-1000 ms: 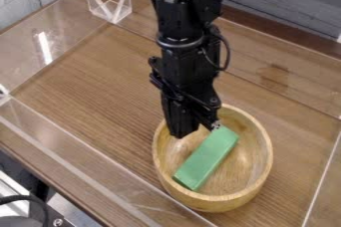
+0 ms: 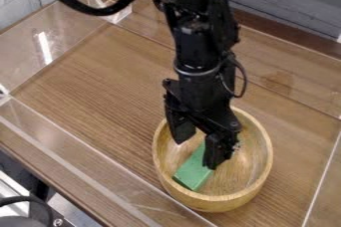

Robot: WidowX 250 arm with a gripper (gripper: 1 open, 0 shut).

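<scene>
The black robot gripper hangs down inside a round wooden bowl, open, its fingers over a green rectangular block lying on the bowl's floor. The upper part of the block is hidden behind the gripper. Whether the fingertips touch the block I cannot tell.
The bowl stands on a wooden tabletop, which is clear to the left and behind. A raised edge and dark cables show at the lower left. A grey panelled wall runs along the back.
The gripper has moved down into the bowl and now covers part of the green block, which was in fuller view before.
</scene>
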